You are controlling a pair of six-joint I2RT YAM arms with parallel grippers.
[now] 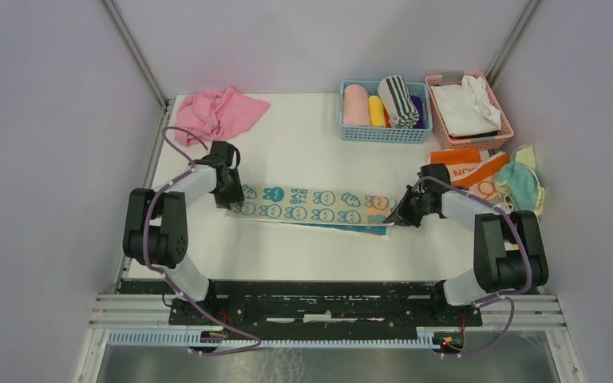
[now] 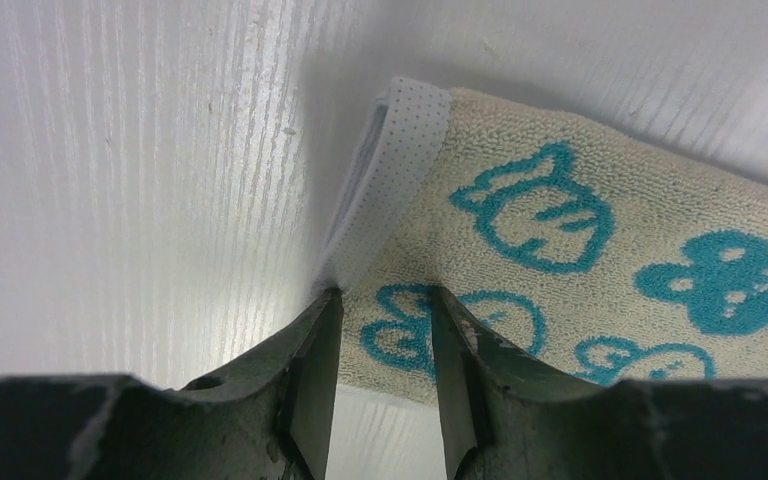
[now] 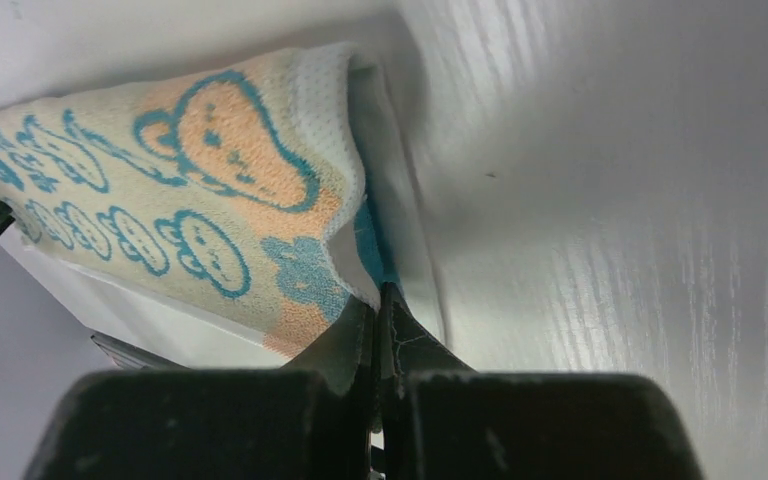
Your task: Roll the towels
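Observation:
A cream towel (image 1: 311, 203) with teal animal prints lies folded lengthwise across the table's middle, its teal underlayer showing along the near edge. At its left end my left gripper is part open, fingertips on the towel beside the white edge band (image 2: 410, 140). At the right end my right gripper is shut on the towel's folded edge, pinching it low over the table.
A blue basket (image 1: 383, 136) of rolled towels and a pink basket (image 1: 507, 128) with white cloths stand at the back right. A pink cloth (image 1: 215, 116) lies back left; orange and mint cloths (image 1: 527, 179) lie at the right. The front table is clear.

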